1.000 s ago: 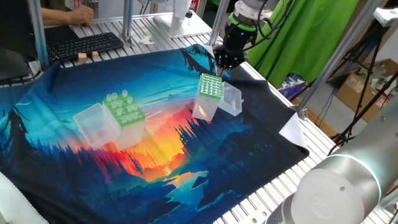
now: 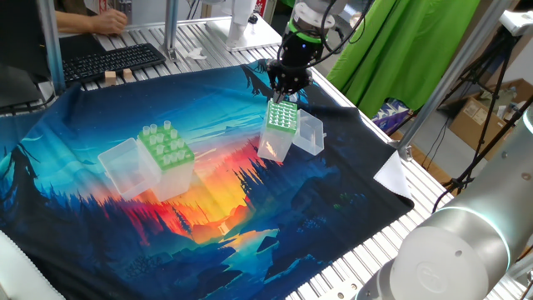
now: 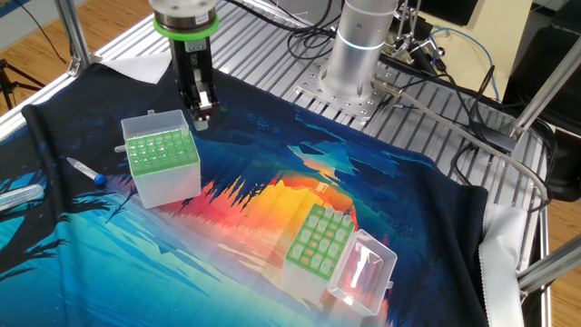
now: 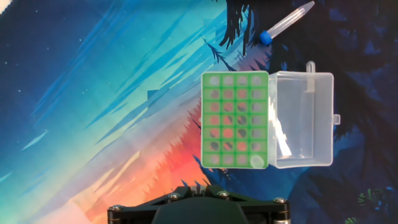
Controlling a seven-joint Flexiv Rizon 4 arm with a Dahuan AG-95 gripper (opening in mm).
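My gripper hangs above the cloth beside one clear box. The fingers, seen at the bottom edge of the wrist view, come together and look shut. Something pale shows at their tips in exterior view 2; whether it is a held thing or part of the fingers is unclear. The box's green rack shows mostly empty holes, with one whitish piece in a corner. Its clear lid is folded open. A second clear box has several translucent tubes standing in its green rack.
Near the first box lies a blue-capped clear tube or pen. A white marker rests at the cloth's edge. The second box's open lid takes up room beside it. Cloth lies bare between and in front of the boxes.
In exterior view 1, my gripper has moved left and somewhat down, closer to the back of the nearby box. Both boxes stay where they were.
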